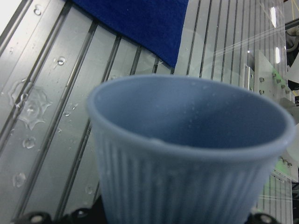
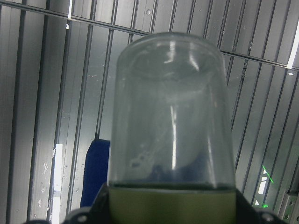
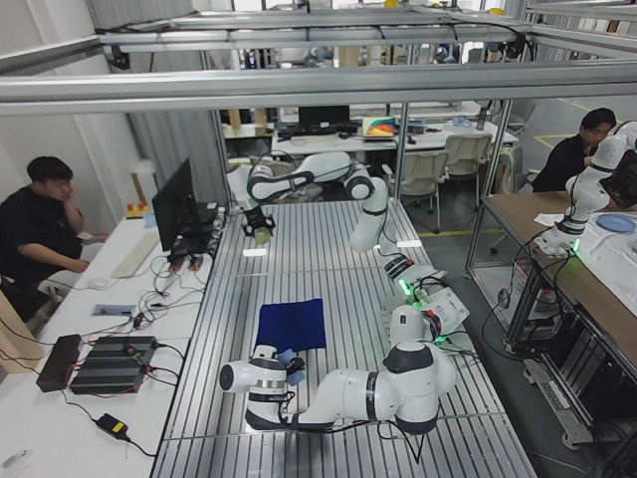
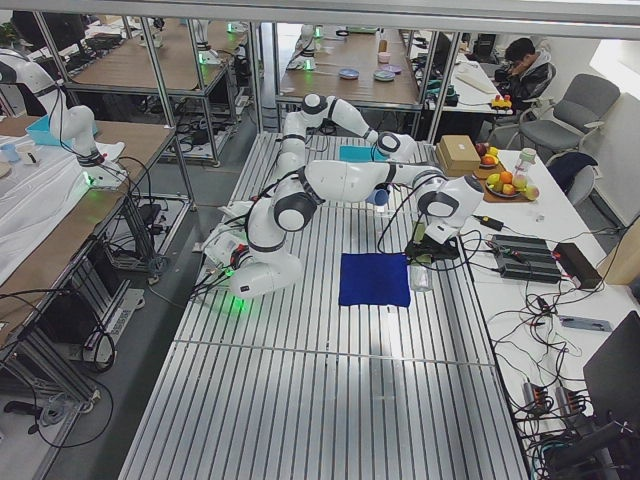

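Note:
My left gripper (image 3: 289, 372) is shut on a ribbed light-blue cup (image 1: 182, 182), upright in the left wrist view, near the dark-blue cloth (image 3: 291, 321). My right gripper (image 4: 432, 250) is shut on a clear cylindrical container with an olive-green band (image 2: 172, 205), held at the far end of the table in the camera left view. The cloth (image 4: 374, 280) lies flat on the ribbed metal table. Most of both grippers' fingers are hidden behind what they hold.
Water drops and a small puddle (image 1: 32, 108) lie on the metal surface. Monitors, cables and black boxes (image 3: 112, 364) fill the side desk. The table's middle between the cloth and far arm is mostly clear.

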